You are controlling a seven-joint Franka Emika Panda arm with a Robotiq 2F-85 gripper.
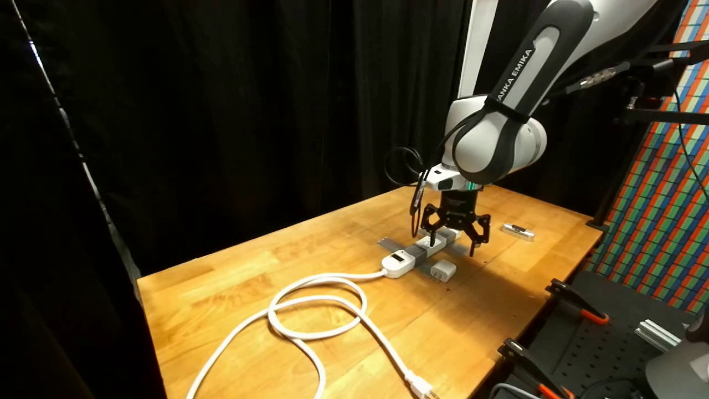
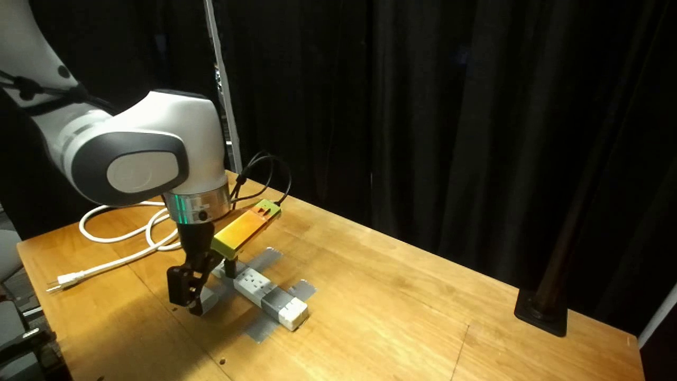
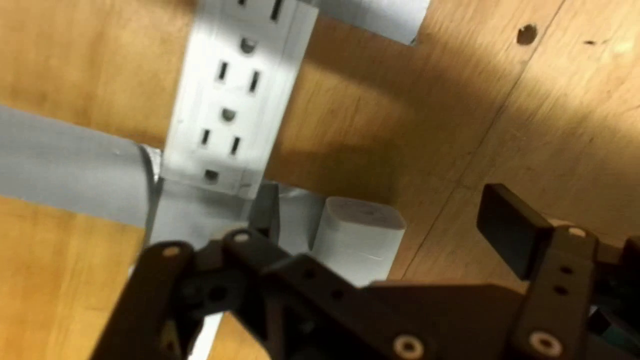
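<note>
A white charger block [image 1: 443,270] lies on the table beside a white power strip [image 1: 399,263], which grey tape holds down. In the wrist view the charger [image 3: 358,240] shows between the two spread fingers, nearer the left one, and touches neither as far as I can tell. My gripper [image 1: 453,247] stands open and tilted, low over the strip and the charger. One of its fingertips [image 3: 265,210] overlaps the strip's taped part in the wrist view. The other fingertip [image 3: 510,231] is over bare wood. Empty outlets show on the strip [image 3: 234,114].
A small white-and-black object [image 1: 518,231] lies toward the table's right edge. The strip's white cord [image 1: 319,298] loops across the near left, ending in a plug [image 1: 419,383]. Clamps [image 1: 576,300] grip the table edge. Wood beyond the strip [image 2: 406,305] is clear.
</note>
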